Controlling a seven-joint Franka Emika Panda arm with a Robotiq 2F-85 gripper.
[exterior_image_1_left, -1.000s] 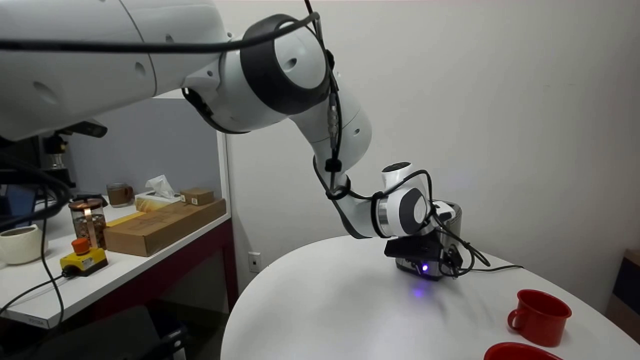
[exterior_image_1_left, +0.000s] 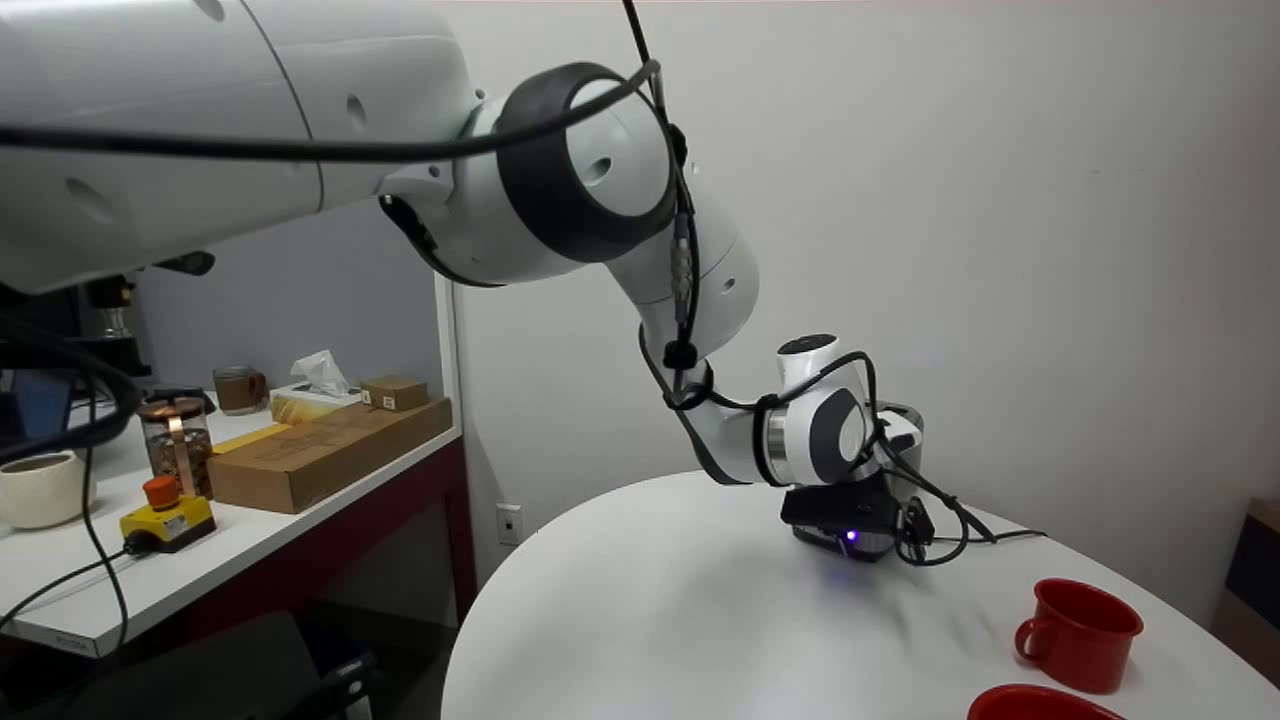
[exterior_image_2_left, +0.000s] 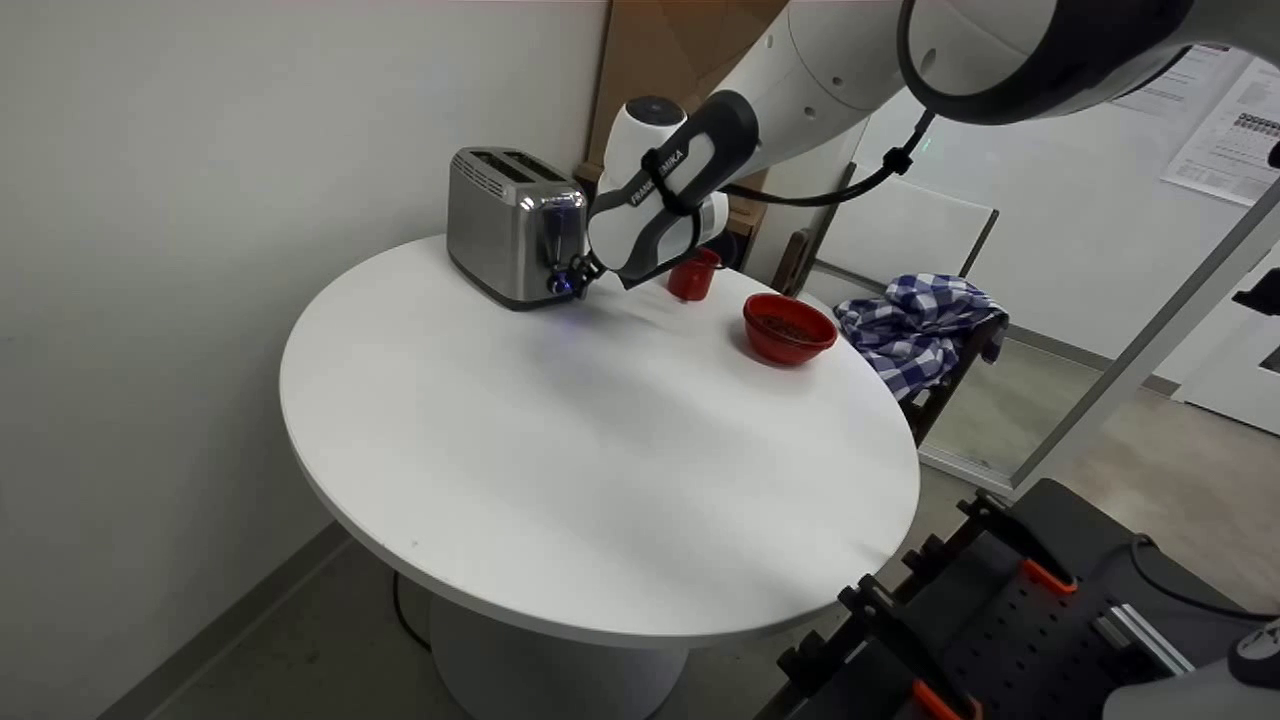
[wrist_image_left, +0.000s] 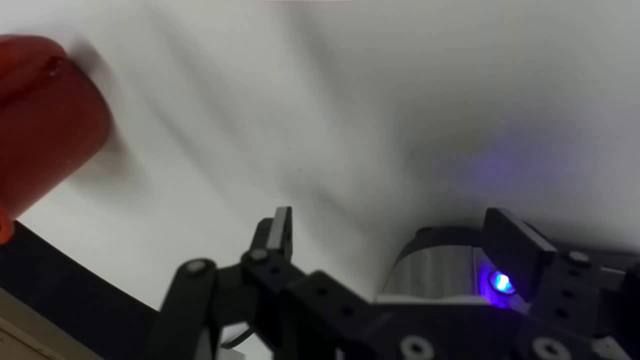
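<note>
A silver two-slot toaster (exterior_image_2_left: 486, 234) stands near the wall side of the round white table (exterior_image_2_left: 576, 480). In exterior view 1 the arm hides most of it. My gripper is down by the toaster's control end, its fingers (wrist_image_left: 280, 231) wide apart. In the wrist view, part of the toaster's metal end (wrist_image_left: 441, 273) shows between the fingers, with a glowing blue-violet light (wrist_image_left: 502, 282) close to the right finger. Whether that finger touches the toaster cannot be told. The toaster's lever is not clearly visible.
A red mug (exterior_image_1_left: 1080, 636) and a red bowl (exterior_image_2_left: 788, 330) with dark contents stand to one side of the toaster. Black cables (exterior_image_1_left: 948, 522) hang by the wrist. The wall is close behind the toaster, while the table's middle and front are clear.
In exterior view 1 the arm and gripper have shifted slightly right and down, staying beside the toaster. The violet glow on the table looks fainter. Mug and bowl have not moved.
</note>
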